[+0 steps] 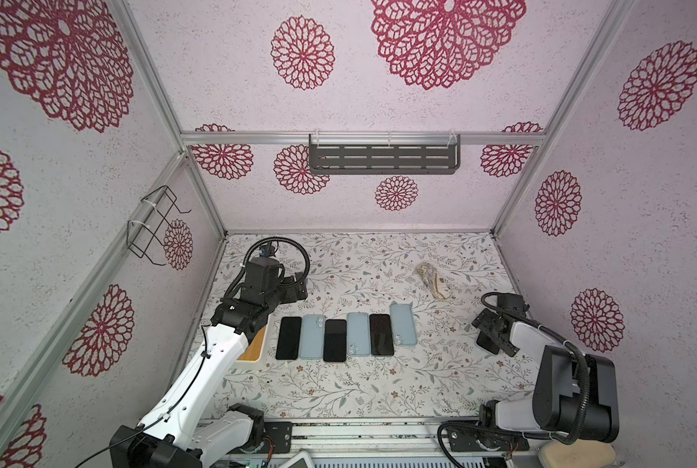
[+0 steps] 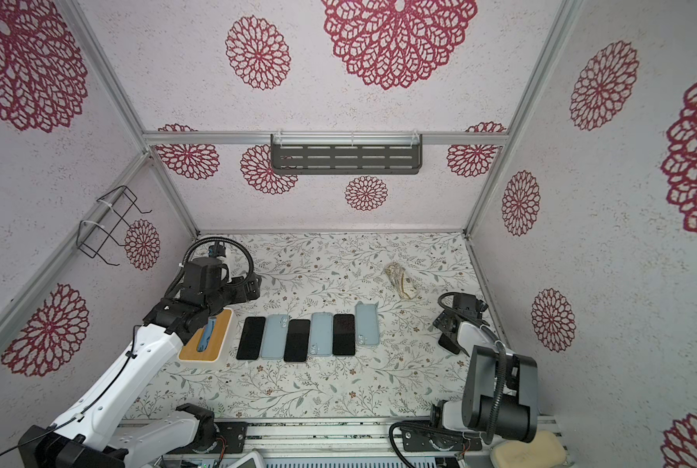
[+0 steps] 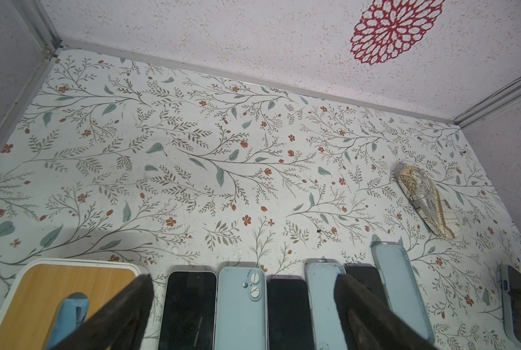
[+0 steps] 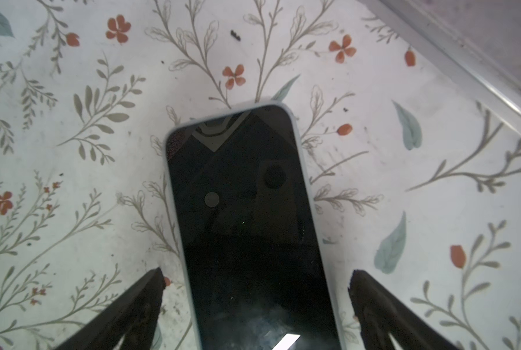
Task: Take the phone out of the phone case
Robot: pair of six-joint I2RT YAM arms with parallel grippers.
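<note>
A black phone with a pale rim [image 4: 248, 221] lies face up at the table's right, under my open right gripper, whose blurred fingertips flank its lower part without visible contact. In the left wrist view, a row of black phones [image 3: 187, 309] and pale blue cases [image 3: 241, 315] lies side by side along the bottom. My left gripper hangs open above the table at the left, nothing held. Whether the right phone sits in a case is hard to tell.
A wooden tray with a blue item [image 2: 220, 335] is at the left. A crumpled translucent bag [image 1: 434, 280] lies back right. The table's back middle is clear. The right wall [image 1: 613, 249] stands close beside my right gripper.
</note>
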